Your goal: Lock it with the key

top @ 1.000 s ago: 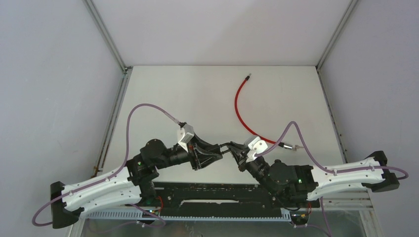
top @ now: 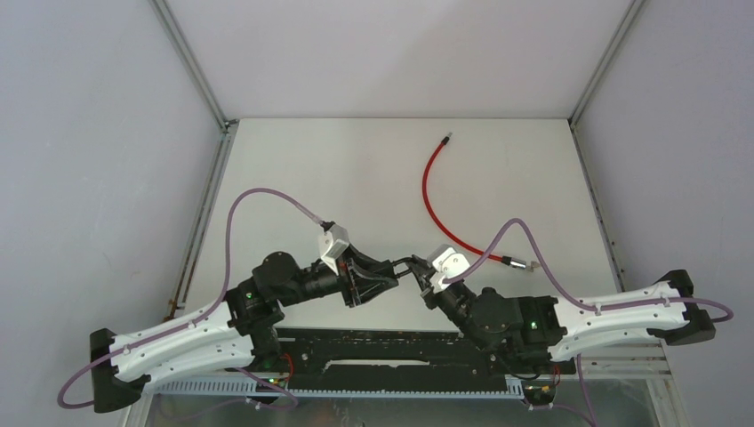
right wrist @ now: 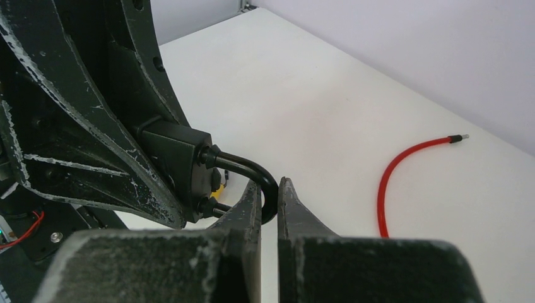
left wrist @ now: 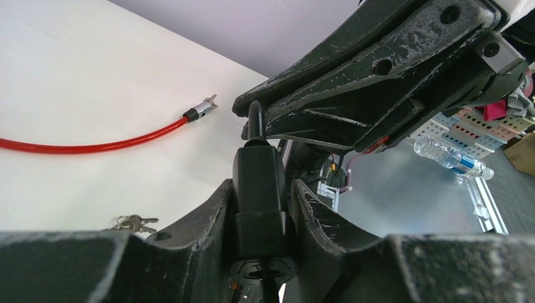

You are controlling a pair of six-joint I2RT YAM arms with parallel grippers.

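Note:
A black padlock (left wrist: 259, 180) is held by its body between the fingers of my left gripper (top: 386, 277), which is shut on it. Its curved shackle (right wrist: 243, 166) reaches over to my right gripper, whose fingertips are shut on the bend. Both shackle legs meet the body's end face; whether they are latched I cannot tell. At the padlock's bottom end a round face (left wrist: 263, 271) shows in the left wrist view, partly dark, and no key is clear there. Several small keys (left wrist: 131, 223) lie on the table below, partly hidden by the left fingers.
A red cable lock (top: 430, 197) lies curved on the white table (top: 329, 169), with a key (top: 534, 265) in its metal end at the right. The table's back left is clear. A dark rail (top: 293, 356) runs along the front edge.
My right arm has turned and shifted slightly to the left around the shackle. The left arm and padlock stay almost in place.

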